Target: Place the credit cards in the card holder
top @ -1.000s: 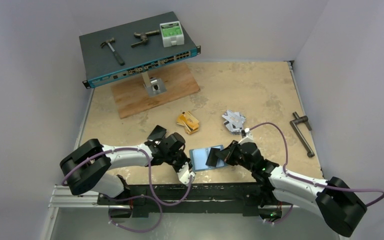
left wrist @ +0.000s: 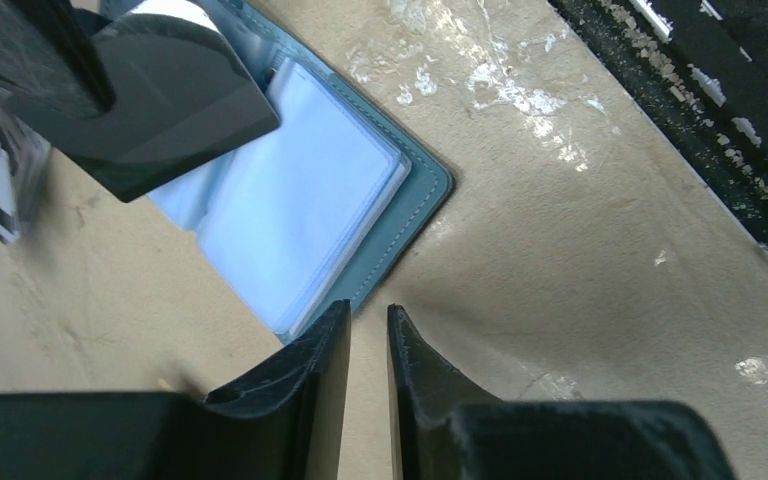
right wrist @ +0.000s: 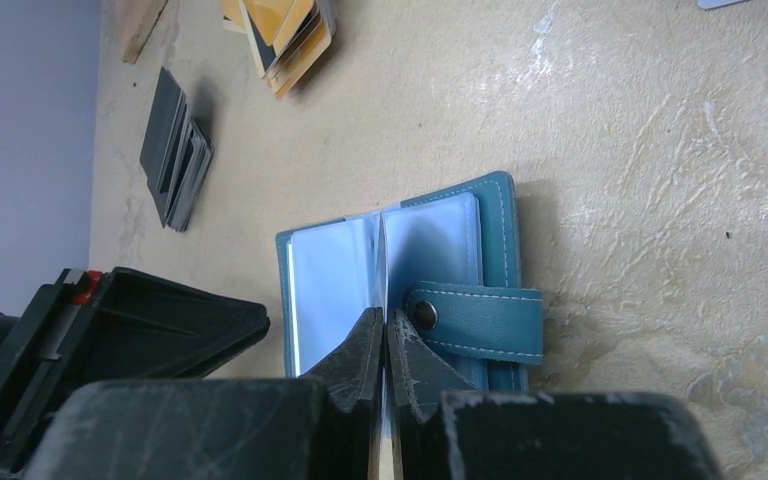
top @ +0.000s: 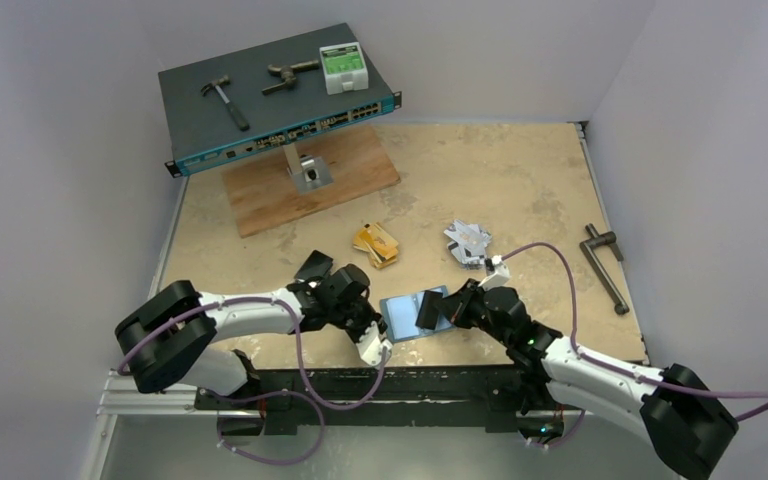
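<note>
The blue card holder [top: 403,318] lies spread on the table near the front edge, its pale sleeves [left wrist: 295,190] facing up. A strap with a snap [right wrist: 485,320] crosses its right part in the right wrist view. My right gripper is shut on a black card [left wrist: 180,110], seen edge-on there as a thin upright blade over the sleeves. In the left wrist view that card overhangs the holder at upper left. My left gripper hovers by the holder's near corner, its fingers a little apart and nothing between them.
Yellow cards [top: 376,244] and grey-white cards [top: 468,244] lie in piles behind the holder. A dark card pile [right wrist: 175,155] sits behind the left arm. A metal tool [top: 606,265] rests at the right edge. Bare table surrounds the piles.
The right gripper and its black card have shifted slightly to the right over the holder. My left arm has moved only a little. The piles are unchanged.
</note>
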